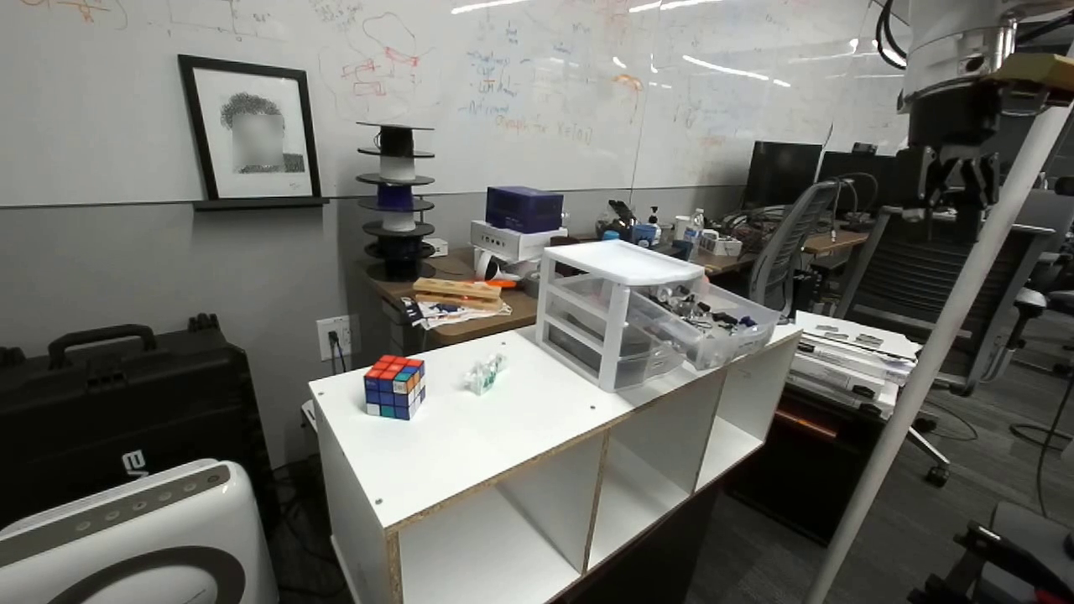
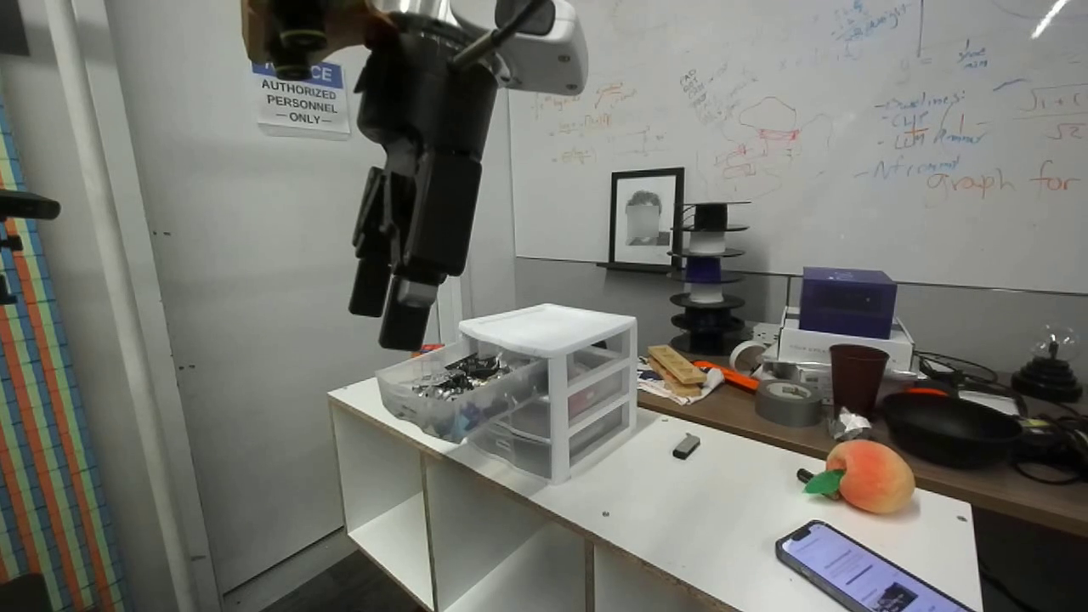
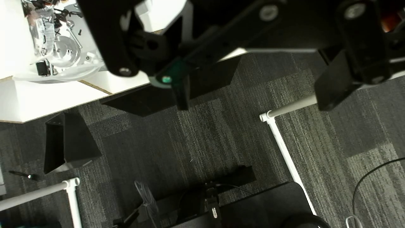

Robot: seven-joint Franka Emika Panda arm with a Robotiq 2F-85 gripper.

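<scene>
My gripper [image 1: 946, 206] hangs high at the upper right in exterior view 1, clear of the white shelf top. Exterior view 2 shows the gripper [image 2: 388, 311] above the pulled-out drawer [image 2: 464, 406] of a white drawer unit [image 2: 558, 403]. Its fingers stand wide apart in the wrist view, with nothing between them but distant floor. Small dark and metal parts fill the drawer. A Rubik's cube [image 1: 393, 387] and a crumpled clear-and-green item [image 1: 486, 373] sit on the shelf in exterior view 1. Exterior view 2 shows a peach [image 2: 869, 476], phone [image 2: 867, 571] and small dark block [image 2: 686, 445] there instead.
The white shelf [image 1: 483, 443] has bare space between its small objects and the drawer unit. Behind it, a brown desk [image 2: 734, 409] carries a black pan [image 2: 949, 428], tape and boxes. A white pole [image 1: 936, 347] rises at the right in exterior view 1.
</scene>
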